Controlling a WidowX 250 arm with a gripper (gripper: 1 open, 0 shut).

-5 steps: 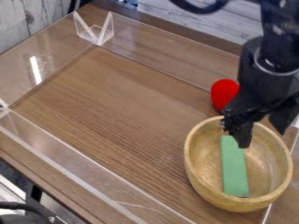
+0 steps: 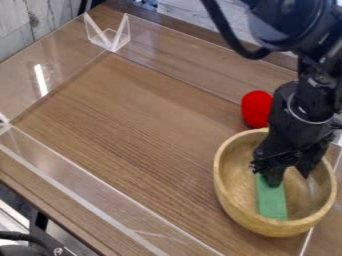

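Observation:
A wooden bowl (image 2: 238, 205) sits at the lower right of the camera view with a green block (image 2: 271, 203) lying in it. My black gripper (image 2: 283, 168) reaches down into the bowl over the upper end of the block, which it partly hides. Whether the fingers touch or hold the block I cannot tell. A red round object (image 2: 257, 107) lies just behind the bowl, left of my arm.
The wooden table (image 2: 114, 120) is clear across its middle and left. A clear plastic V-shaped item (image 2: 110, 35) stands at the back left. The table's edge runs along the lower left.
My gripper has moved down into the bowl, onto the upper part of the green block, now covering some of it. The bowl has shifted slightly back and to the right; the red object looks in place.

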